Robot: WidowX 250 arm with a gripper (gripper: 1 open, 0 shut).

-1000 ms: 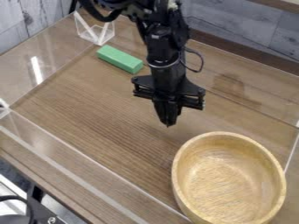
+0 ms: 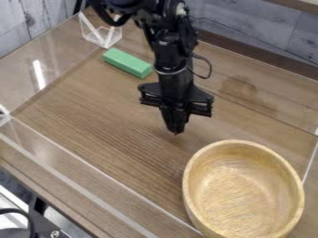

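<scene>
A black robot arm reaches down from the top of the view to the middle of the wooden table, its gripper (image 2: pixel 173 123) pointing downward over bare wood. Whether the fingers are apart or closed is hard to tell at this size. A green block (image 2: pixel 128 63) lies to the upper left of the arm. A large empty cream bowl (image 2: pixel 243 186) sits at the lower right, in front of and right of the gripper.
A white wire-like rack (image 2: pixel 99 30) stands at the back left. A grey wall borders the back and left. The table's left and front middle are clear. A black cable shows at the bottom left corner.
The gripper has shifted very slightly to the left. The block and bowl have stayed where they were.
</scene>
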